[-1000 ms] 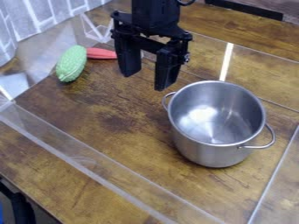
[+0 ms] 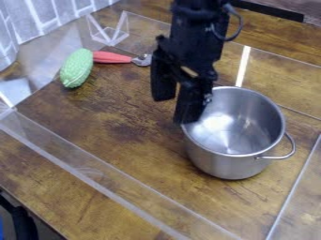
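Observation:
My black gripper (image 2: 175, 103) hangs in the middle of the view, blurred, its lower end at the left rim of a steel pot (image 2: 236, 141). Whether it is open or shut I cannot tell, and whether it touches the pot is unclear. The pot stands on the wooden table at the right, with a handle at its right side; its left handle is hidden or unclear behind the gripper.
A green corn-like object (image 2: 75, 68) lies at the upper left, with a red-handled tool (image 2: 113, 57) beside it. Clear plastic edges border the wooden table (image 2: 113, 141) at left and right. The table's front middle is free.
The gripper has moved right and down toward the pot's left rim. The pot and the other objects stay where they were.

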